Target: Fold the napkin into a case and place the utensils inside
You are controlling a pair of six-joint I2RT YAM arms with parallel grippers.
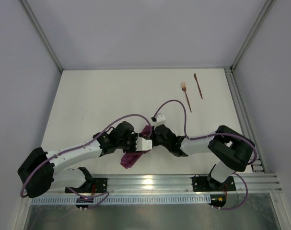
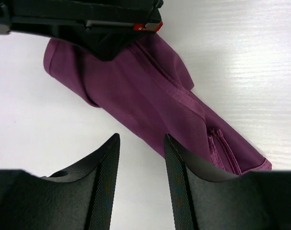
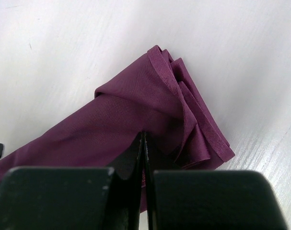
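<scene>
The purple napkin lies folded in a narrow strip on the white table, partly hidden under both grippers in the top view. In the left wrist view my left gripper stands part open over the near edge of the napkin, with its fingertips apart. My right gripper is shut on the napkin, pinching it near a folded end with layered hems. The fork and a second slim brown utensil lie at the back right, apart from the napkin.
The back and left of the table are otherwise clear. Metal rails border the front edge, and grey walls stand around the sides and back.
</scene>
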